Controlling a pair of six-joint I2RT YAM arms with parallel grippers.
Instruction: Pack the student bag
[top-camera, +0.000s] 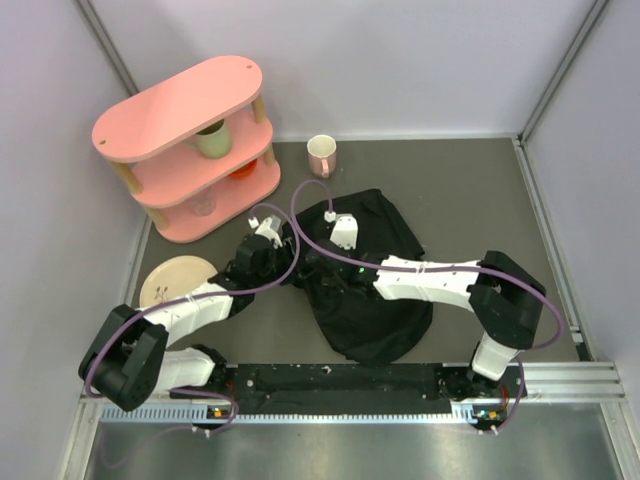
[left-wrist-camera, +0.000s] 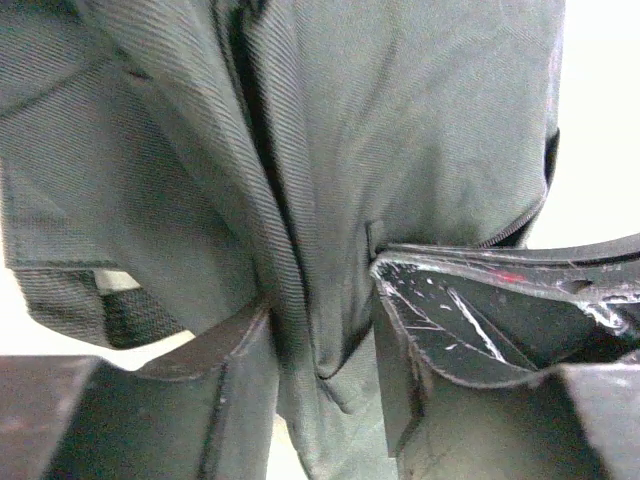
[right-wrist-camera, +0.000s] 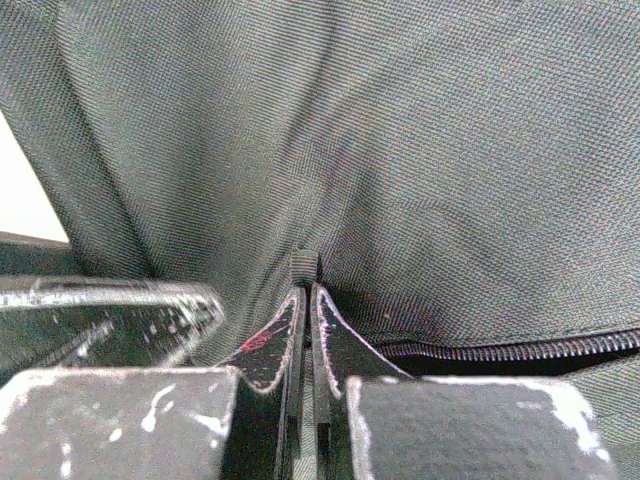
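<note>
The black bag (top-camera: 375, 315) lies flat in the middle of the table, its upper left part under both arms. At its left edge, my left gripper is part open, with a fold of bag cloth (left-wrist-camera: 285, 190) between its fingers. My right gripper is shut close above the cloth. A small dark tab, which looks like the zipper pull (right-wrist-camera: 305, 266), shows at its fingertips. Zipper teeth (right-wrist-camera: 520, 349) run off to the right beside it, with a dark gap below them.
A pink shelf (top-camera: 180, 105) at the back left holds a green cup (top-camera: 213, 141) and an orange item (top-camera: 243, 170). A pink mug (top-camera: 321, 155) stands behind the bag. A round beige plate (top-camera: 177, 280) lies left. The table's right side is free.
</note>
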